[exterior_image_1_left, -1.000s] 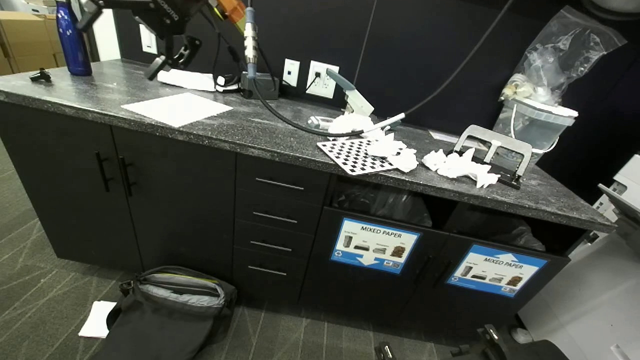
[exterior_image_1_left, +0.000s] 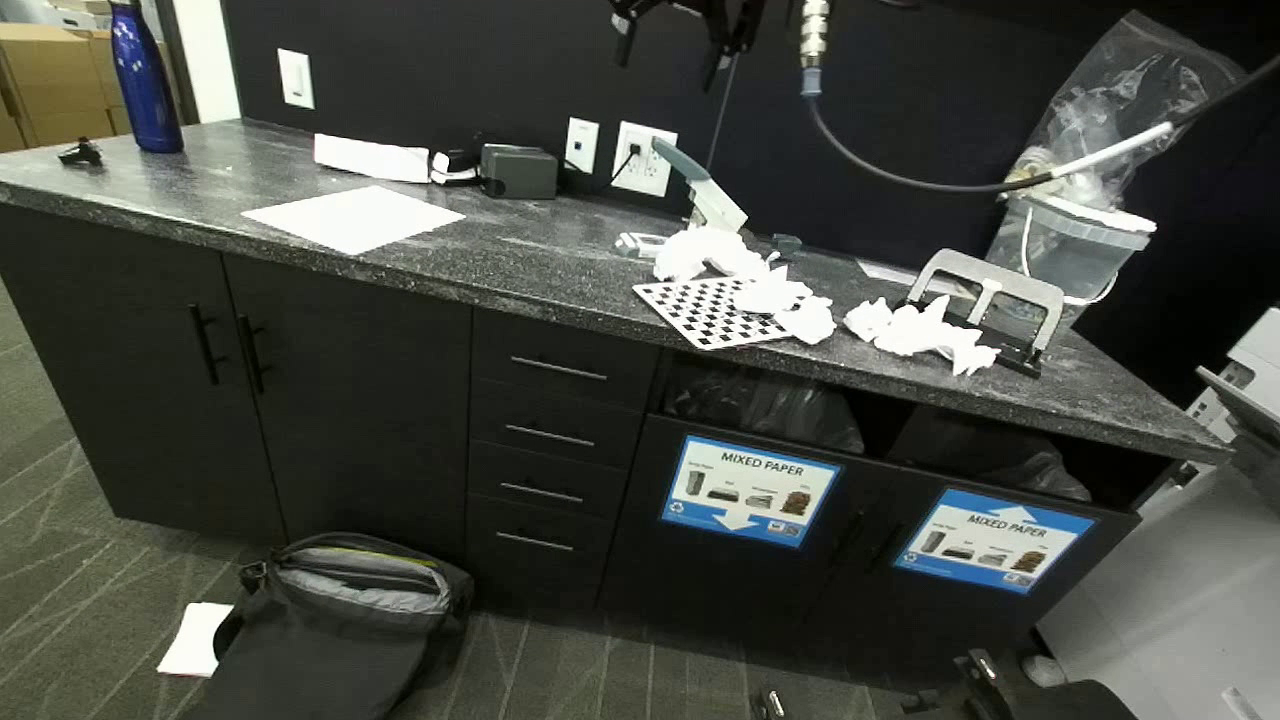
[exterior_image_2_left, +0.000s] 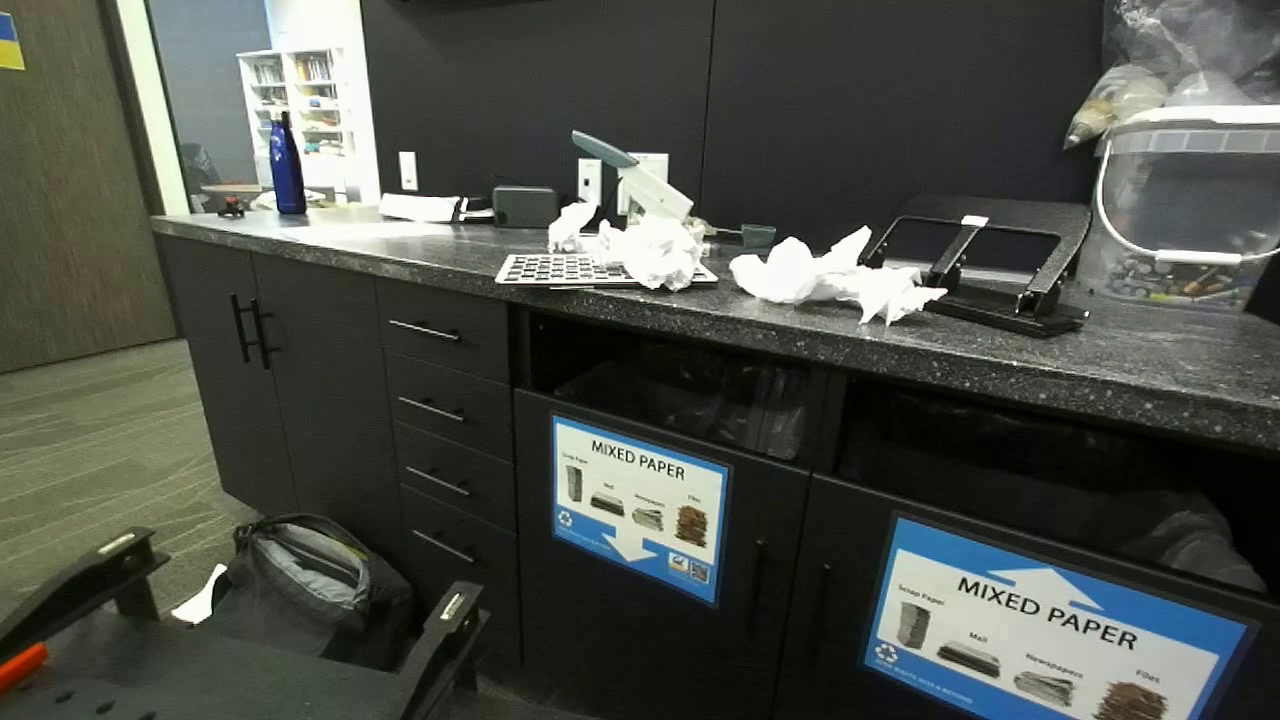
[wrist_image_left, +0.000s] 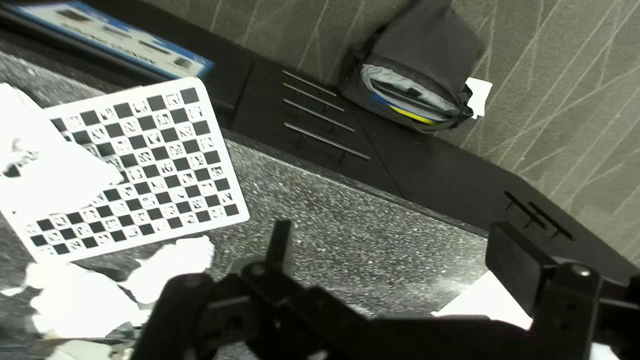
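Observation:
My gripper is open in the wrist view, its two black fingers wide apart with counter and part of a flat white sheet showing between them. In exterior view 1 the gripper (exterior_image_1_left: 669, 60) hangs high above the counter, near the top edge and in front of the dark wall. Crumpled white papers (exterior_image_1_left: 705, 250) lie on and behind the checkered board (exterior_image_1_left: 699, 314), hiding part of it. Another crumpled paper (exterior_image_1_left: 924, 334) rests to the right, against the black stand (exterior_image_1_left: 1029, 300). A flat white sheet (exterior_image_1_left: 351, 220) lies on the left part of the counter.
A grey-handled tool (exterior_image_1_left: 714, 198) stands behind the papers. A clear bucket (exterior_image_2_left: 1182, 246) is at the right end; a blue bottle (exterior_image_1_left: 145, 84) stands far left. Open slots show above the "mixed paper" signs (exterior_image_1_left: 750, 490). A bag (exterior_image_1_left: 348, 624) lies on the floor.
My gripper has moved right and higher, away from above the counter's left part near the white box. The cable has swung right with the arm. The counter objects look unmoved.

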